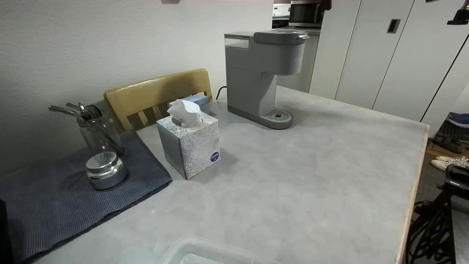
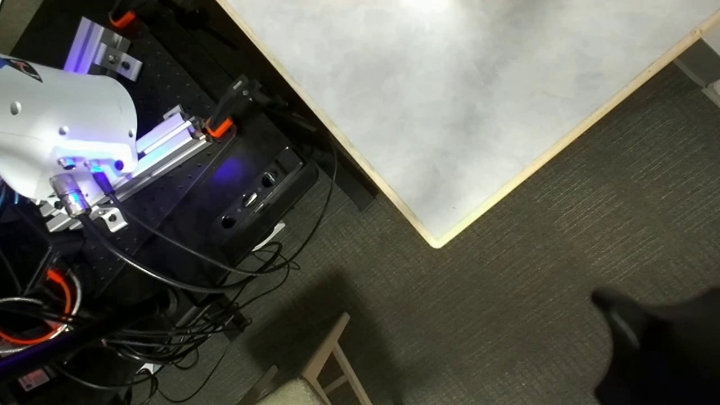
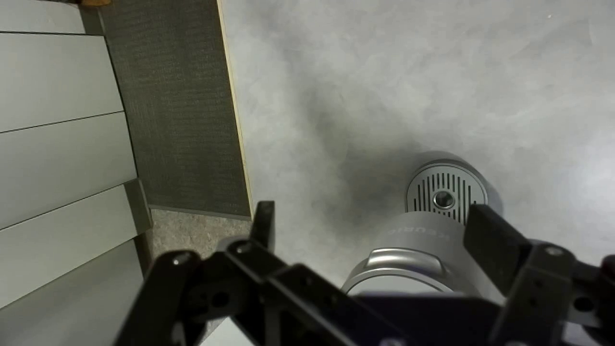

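A grey coffee maker (image 1: 263,66) stands upright at the back of the table, its lid closed and its drip tray (image 1: 277,116) empty. From the wrist view I look down on its front, with the silver lid handle (image 3: 403,260) below the round slotted tray (image 3: 445,187). My gripper is open above the machine, its two black fingers wide apart and nothing held between them. How high it hangs over the lid cannot be judged. Neither exterior view shows the gripper clearly.
A tissue box (image 1: 193,143) stands left of the coffee maker. Farther left, a glass jar of utensils (image 1: 99,132) and a silver-lidded jar (image 1: 105,171) rest on a blue mat (image 1: 57,206). A clear container (image 1: 198,253) sits at the front; the table's right side is bare.
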